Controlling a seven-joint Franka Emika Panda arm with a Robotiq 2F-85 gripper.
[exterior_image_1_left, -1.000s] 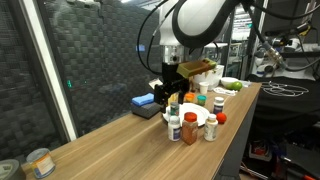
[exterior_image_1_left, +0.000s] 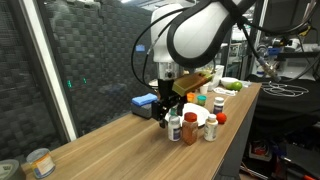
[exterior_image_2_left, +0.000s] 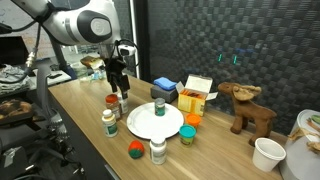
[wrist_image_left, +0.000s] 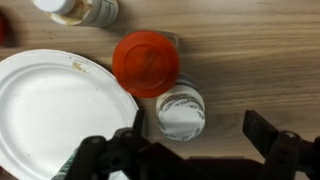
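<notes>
My gripper stands open in the wrist view, one finger on each side of a small bottle with a pale round top (wrist_image_left: 182, 118). Nothing is gripped. In exterior view 1 the gripper (exterior_image_1_left: 170, 108) hangs just above this white bottle (exterior_image_1_left: 174, 131); whether the fingertips reach beside its top is hard to tell. A red-capped jar (wrist_image_left: 146, 63) stands right against the bottle or very close to it. From exterior view 2, the jar (exterior_image_2_left: 112, 104) partly hides the bottle, and the gripper (exterior_image_2_left: 107, 78) is over both.
A white plate (wrist_image_left: 55, 110) lies close by the left finger. Another white-capped bottle (exterior_image_2_left: 109, 123) stands near the table edge. Farther along are a tomato (exterior_image_2_left: 136, 149), a white bottle (exterior_image_2_left: 158, 150) and a toy moose (exterior_image_2_left: 249, 110). Bare wood (exterior_image_1_left: 110, 155) lies on the bottle's other side.
The arm has come down over the white bottle, bringing the open gripper closer to its top. The bottles and plate appear to stand where they were.
</notes>
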